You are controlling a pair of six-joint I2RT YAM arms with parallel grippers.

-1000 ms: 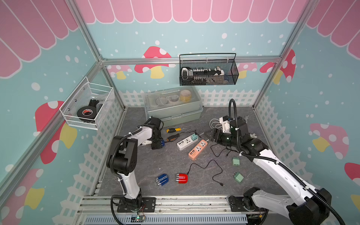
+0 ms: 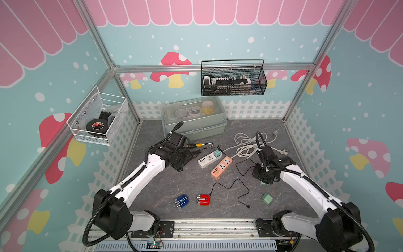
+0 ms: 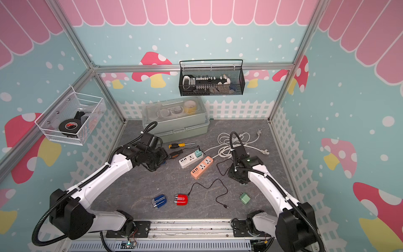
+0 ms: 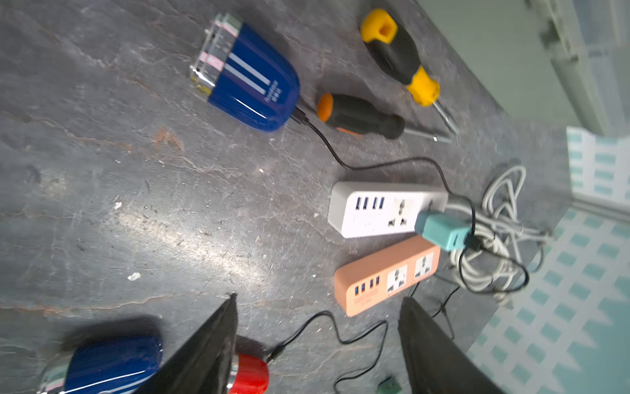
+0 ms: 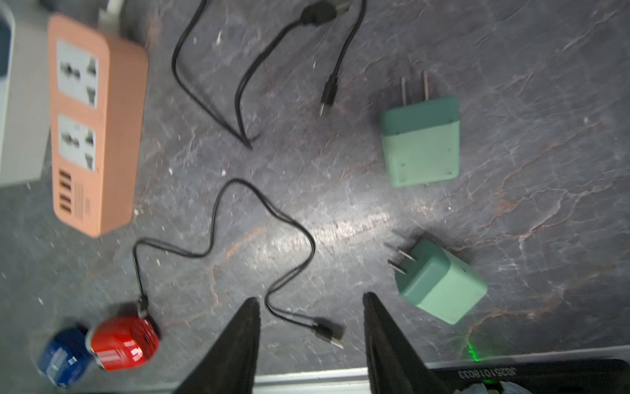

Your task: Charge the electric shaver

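Note:
A blue shaver [image 4: 252,82] lies on the table in the left wrist view. Its black cable [image 4: 387,165] runs to a teal adapter [image 4: 447,231] seated in the far socket of the white power strip [image 4: 354,213]. My left gripper hovers high over the table, open and empty. In the top left view, the left arm hides that shaver. My right gripper is also open and empty, above the right side of the table. Two green adapters [image 5: 423,151] lie loose below it, prongs showing.
An orange power strip [image 2: 221,167] sits beside the white one. Near the front lie another blue shaver [image 2: 181,201] and a red shaver [image 2: 203,199] with a cable. Screwdrivers [image 4: 400,59] and a lidded box [image 2: 197,132] are behind. The front left table is clear.
My left gripper has risen away from the blue shaver and moved right and nearer the front. The right gripper has shifted toward the front right, over an adapter, away from the strips.

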